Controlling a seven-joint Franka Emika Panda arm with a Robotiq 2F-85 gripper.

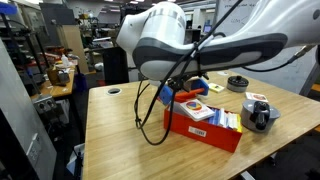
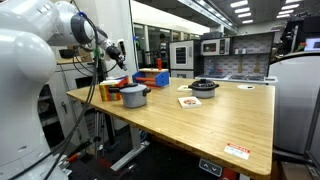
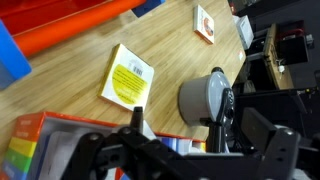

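Note:
My gripper is open in the wrist view, its dark fingers (image 3: 264,135) apart, with nothing held between them. It hangs above the edge of a red box (image 1: 205,132) filled with books and the table beside it. Close to the right finger, a silver pot (image 3: 203,97) stands on the table. A yellow-and-white book (image 3: 127,77) lies flat beyond the box. In exterior view 1, a white book (image 1: 195,110) with a round picture rests on the box's contents. The arm covers part of the scene there, and my fingers are hard to make out.
A red-and-blue rack (image 3: 75,25) stands behind the box. A dark lidded pot (image 2: 203,90) and a flat book (image 2: 189,102) are farther along the table. The table's long stretch (image 2: 235,125) is mostly clear. Its edge runs close to the silver pot.

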